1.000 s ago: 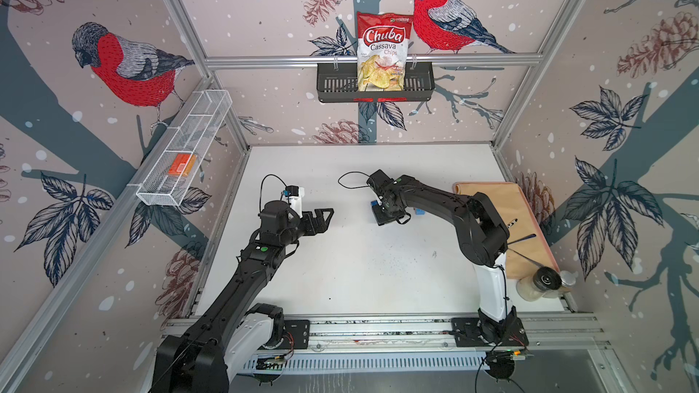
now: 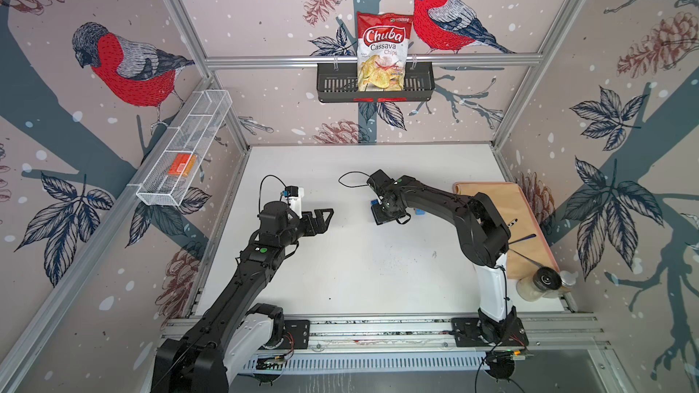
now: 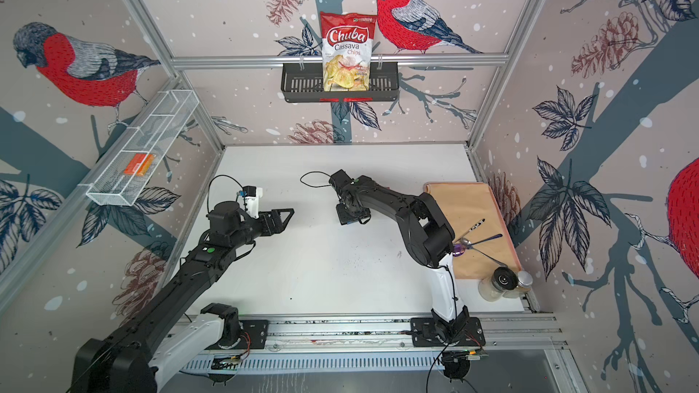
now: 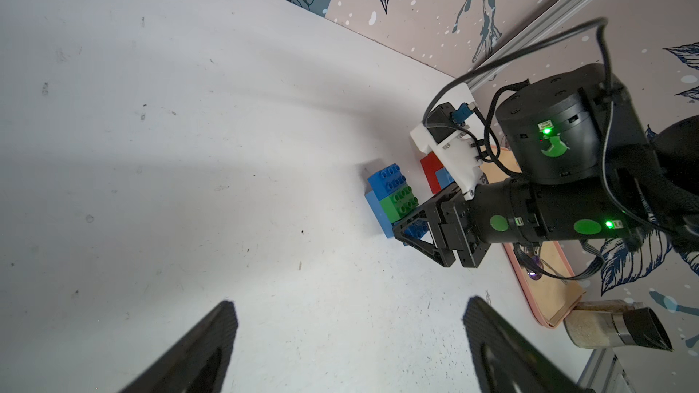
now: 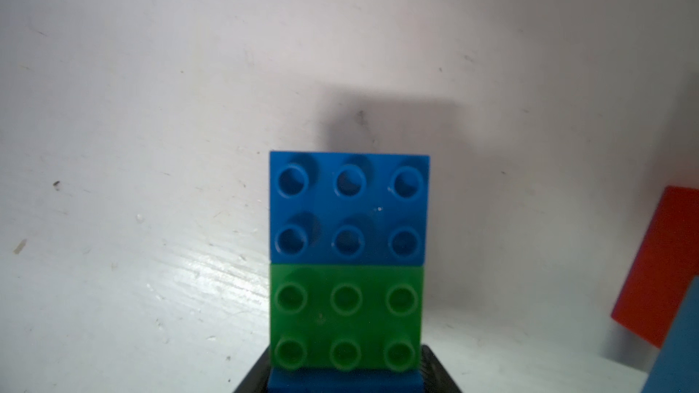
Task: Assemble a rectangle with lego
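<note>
A stack of Lego has a blue brick (image 5: 349,207) and a green brick (image 5: 346,316) on top, with another blue brick at the lower end in the right wrist view and a light blue one beneath in the left wrist view. My right gripper is at that end brick, fingers either side; whether they press on it is unclear. A red brick (image 5: 655,265) and a light blue brick (image 5: 670,342) lie apart to the right. My left gripper (image 2: 324,219) stands open and empty over the table's left part.
A tray (image 2: 488,193) with utensils and jars (image 2: 531,289) occupy the right side. A wire rack (image 2: 156,193) hangs on the left wall, a basket (image 2: 335,83) at the back. The table's centre front is clear.
</note>
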